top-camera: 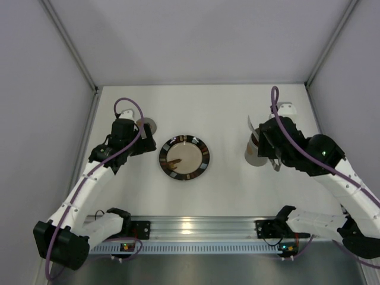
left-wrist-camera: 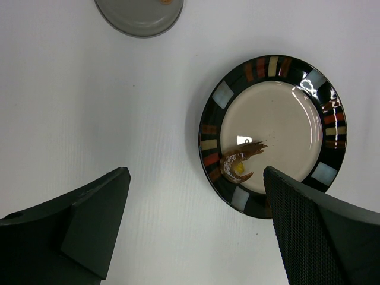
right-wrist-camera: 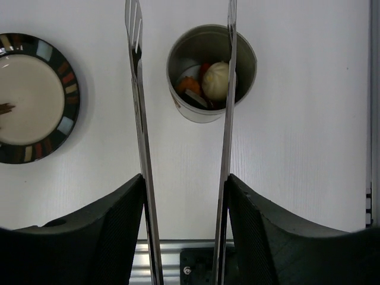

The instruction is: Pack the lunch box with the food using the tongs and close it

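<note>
A dark-rimmed plate (top-camera: 184, 139) lies mid-table with a brown shrimp-like piece of food (left-wrist-camera: 237, 163) on its cream middle. To the right stands the round, open lunch box (top-camera: 254, 157). Inside it the right wrist view shows a white dumpling (right-wrist-camera: 216, 82) and orange pieces (right-wrist-camera: 189, 85). My right gripper is open, and metal tongs (right-wrist-camera: 142, 127) reach forward from between its fingers, their two arms spread apart. Their tips, one forked, hang above and around the box. My left gripper stands open and empty, left of the plate.
A round grey lid (left-wrist-camera: 141, 24) lies behind the left gripper, with a small orange bit on it. Bare white table (top-camera: 222, 113) surrounds the plate. A metal rail (top-camera: 196, 224) runs along the front, and walls close the other sides.
</note>
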